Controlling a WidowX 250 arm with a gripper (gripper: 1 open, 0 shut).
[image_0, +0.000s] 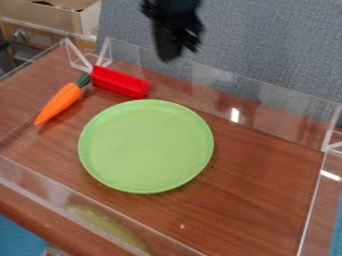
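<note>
My black gripper (171, 36) hangs blurred at the top centre, high over the table's back part and apart from the objects below. I cannot make out anything between its fingers. A red block (119, 83) lies on the wooden table behind and left of a green plate (146, 147). An orange toy carrot (60, 101) with a green top lies left of the plate, its top close to the red block's left end.
Clear low walls (267, 110) edge the table. A cardboard box (47, 15) sits beyond the back left corner. The table's right part (254, 190) is bare.
</note>
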